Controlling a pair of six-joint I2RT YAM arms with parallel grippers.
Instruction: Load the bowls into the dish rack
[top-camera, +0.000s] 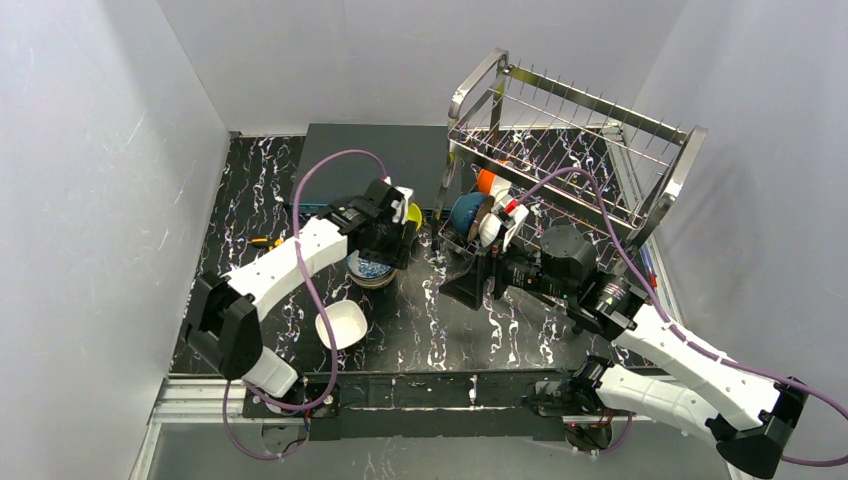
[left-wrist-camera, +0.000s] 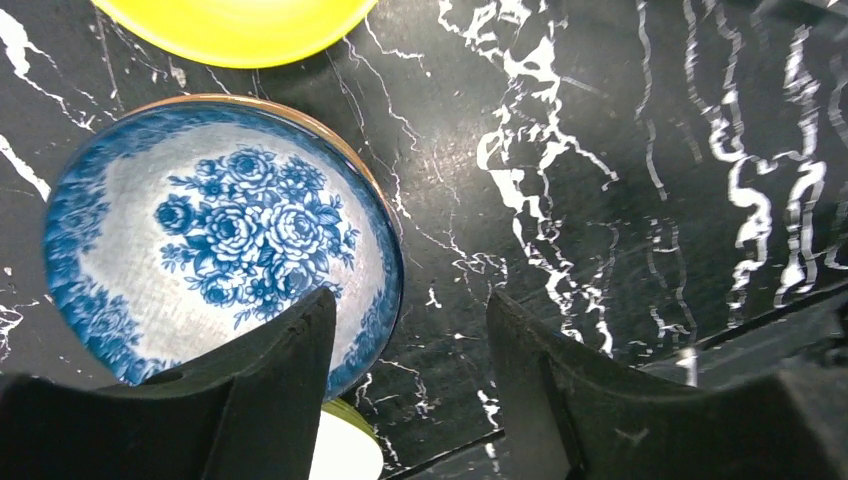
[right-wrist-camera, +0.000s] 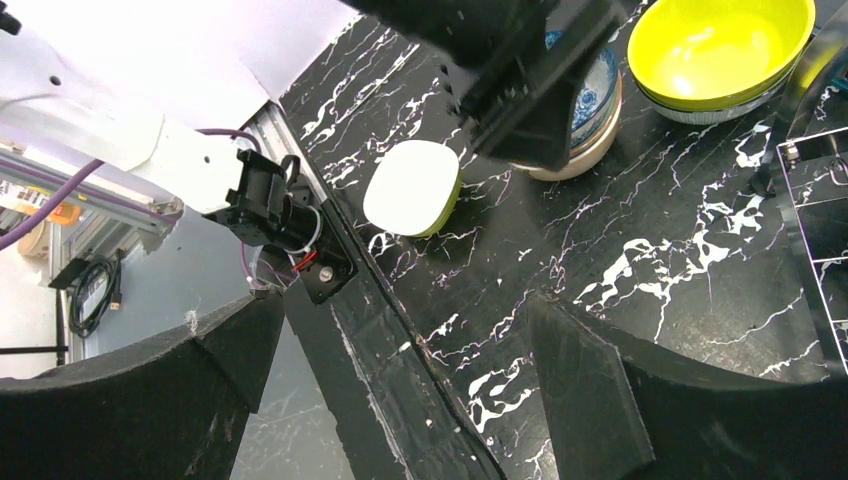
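A stack of bowls, the top one blue floral (left-wrist-camera: 230, 230), sits on the marble counter with my left gripper over its right rim, fingers apart and empty. A yellow bowl (right-wrist-camera: 720, 45) lies behind the stack, partly hidden by the left arm in the top view. A white square bowl (top-camera: 341, 323) lies nearer the front edge. My right gripper stands open and empty in front of the dish rack (top-camera: 670, 185), where blue (top-camera: 465, 213), white and orange (top-camera: 487, 180) bowls sit on the lower level.
A dark raised panel (top-camera: 370, 150) stands at the back left. The counter (top-camera: 430, 340) is clear at the front middle. Grey walls close in the back and sides.
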